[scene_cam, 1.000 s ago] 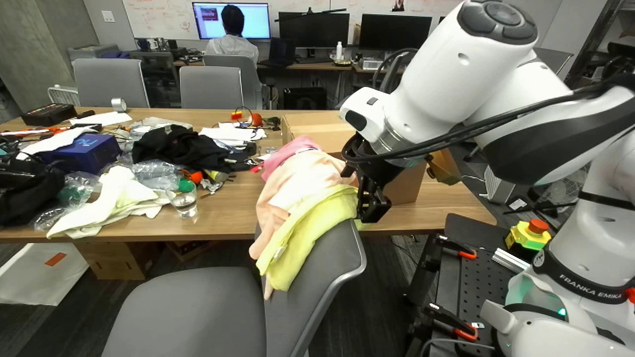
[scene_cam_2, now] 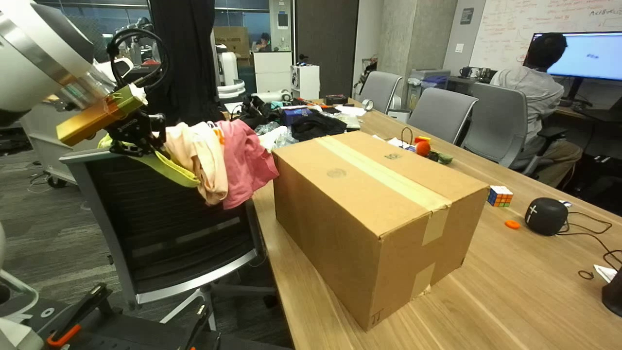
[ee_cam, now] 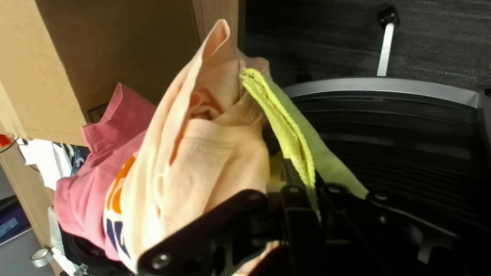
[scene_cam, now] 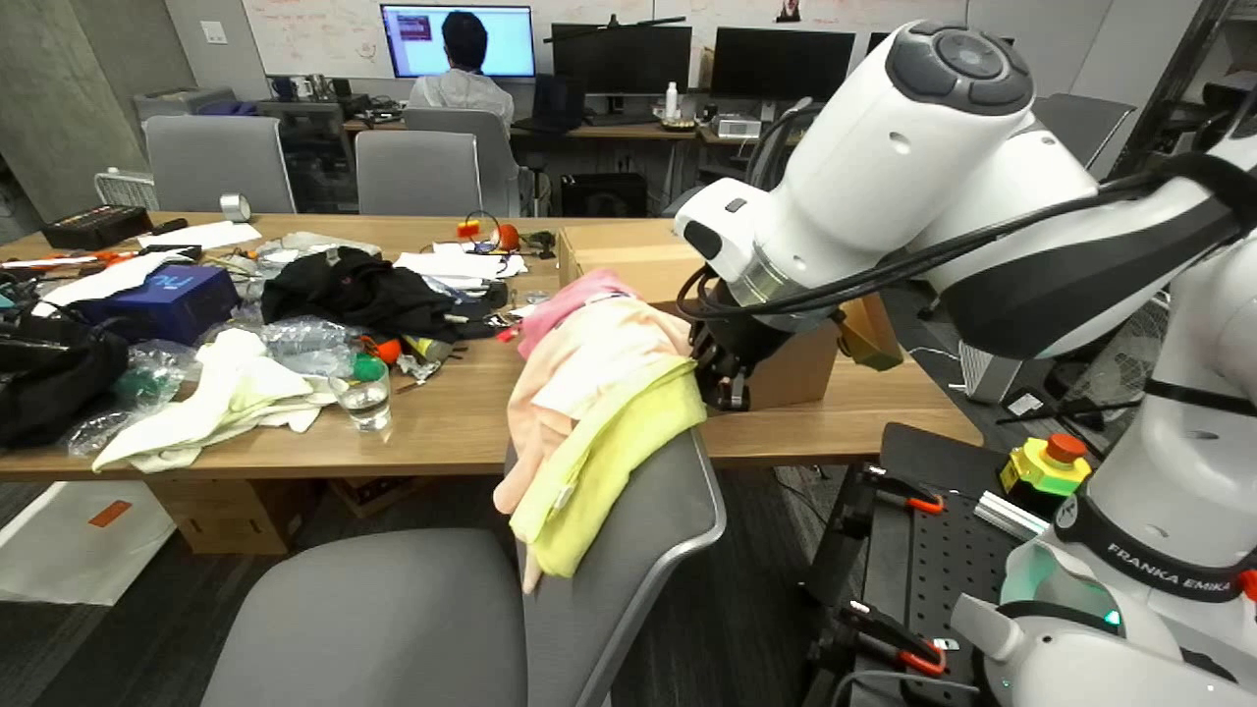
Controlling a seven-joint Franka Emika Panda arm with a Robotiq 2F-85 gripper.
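A yellow-green cloth [scene_cam: 621, 460] hangs over the back of the grey chair [scene_cam: 642, 536], beside a peach shirt [scene_cam: 548, 379] and a pink shirt [scene_cam: 573, 304]. At the chair back's right end is my gripper [scene_cam: 724, 387], shut on the yellow-green cloth. In the wrist view, a folded edge of the yellow-green cloth [ee_cam: 286, 124] runs down between the dark fingers of the gripper. The peach shirt [ee_cam: 221, 151] lies just left of them, with the pink shirt [ee_cam: 99, 179] farther out. Exterior view 2 shows the gripper [scene_cam_2: 152, 140] at the chair's top edge.
A large cardboard box [scene_cam_2: 344, 227] stands on the wooden table [scene_cam_2: 519, 280], close to the shirts. Black cloth [scene_cam: 354, 287], a white cloth [scene_cam: 218, 401], a glass [scene_cam: 367, 405] and a blue box [scene_cam: 165, 302] clutter the table's left part. Bare floor shows right of the chair.
My gripper has lowered a little and shifted slightly left, and its fingers have closed. The cloth's right end is pulled up near the fingers. The shirts lie as before.
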